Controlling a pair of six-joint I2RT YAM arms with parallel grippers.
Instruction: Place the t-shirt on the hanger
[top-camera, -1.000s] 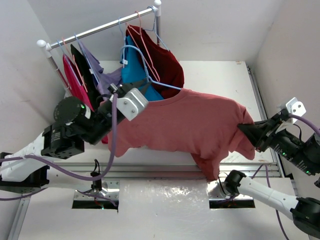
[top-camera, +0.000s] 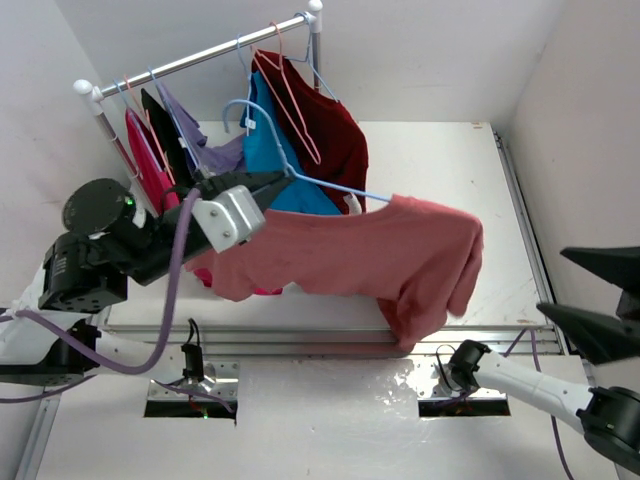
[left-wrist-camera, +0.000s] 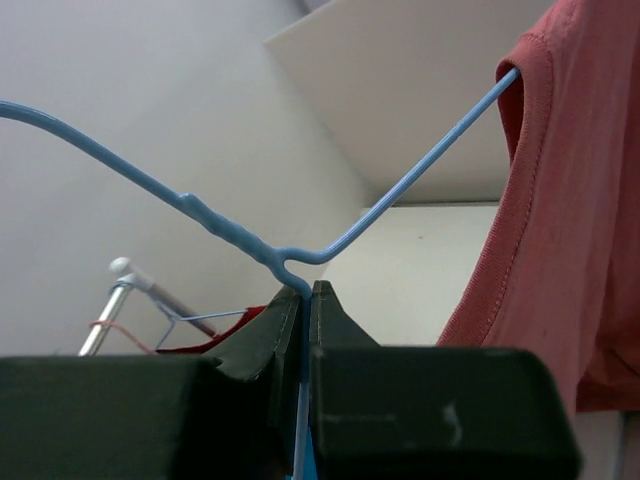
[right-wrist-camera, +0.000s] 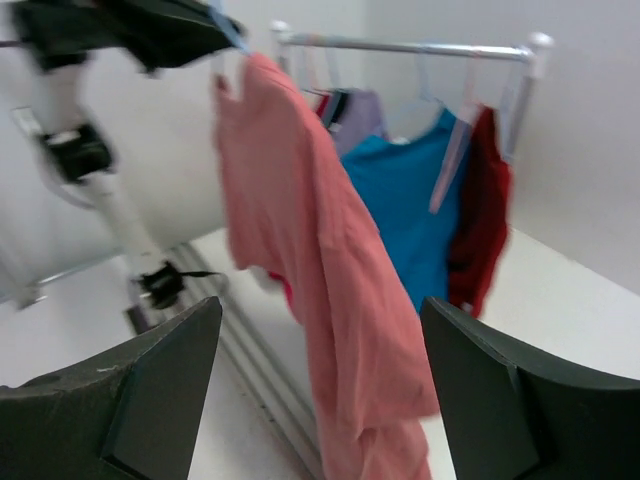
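Observation:
Held up in the top view is the blue hanger (top-camera: 340, 187), its hook curling to the upper left. My left gripper is shut on the hanger just below where the hook meets the arms. From the hanger drapes the salmon t-shirt (top-camera: 350, 250); the hanger's right arm runs into the shirt's neck opening, and its end is hidden inside the cloth. The left shoulder lies mostly behind my left arm. At the far right, clear of the shirt's sleeve, my right gripper (top-camera: 570, 280) stands wide open with nothing between its fingers.
Behind the shirt a metal rack (top-camera: 200, 62) carries several garments, including a dark red one (top-camera: 340, 130) and a blue one (top-camera: 262, 150), plus an empty pink hanger (top-camera: 300, 120). White table surface (top-camera: 440, 160) is clear right of the rack.
My right gripper has let go of the right sleeve and moved away to the right, opening. The sleeve now hangs free. The hanger has shifted slightly, still in my left gripper.

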